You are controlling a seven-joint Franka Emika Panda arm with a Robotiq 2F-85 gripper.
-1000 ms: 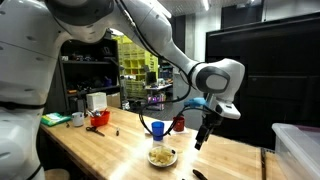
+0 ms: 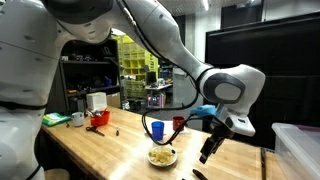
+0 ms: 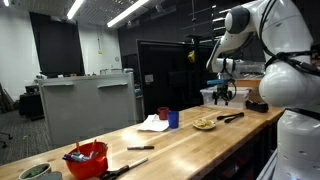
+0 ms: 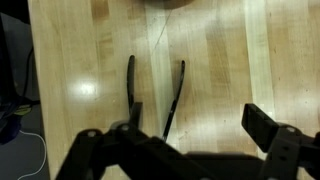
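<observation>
My gripper (image 2: 213,146) hangs above the right part of the wooden table, pointing down. In the wrist view its two fingers (image 4: 264,124) stand wide apart, open with nothing held. Below it lie two slim black utensils on the wood: a short curved one (image 4: 130,80) and a longer, thinner one (image 4: 176,98), apart and roughly side by side. What kind they are I cannot tell. Exterior view 1 shows a black utensil (image 2: 199,174) at its lower edge, below the gripper. A plate of yellowish food (image 2: 161,156) sits left of the gripper.
A blue cup (image 2: 158,130) and a red cup (image 2: 179,123) stand behind the plate. Farther along the table are a red basket (image 3: 88,158), a green bowl (image 3: 37,171), dark-handled utensils (image 3: 124,170) and a white cloth (image 3: 153,124). A clear bin (image 2: 298,145) borders the right side.
In exterior view 1 the gripper has moved right and a little lower, away from the plate. The plate, the cups and the black utensil have stayed put.
</observation>
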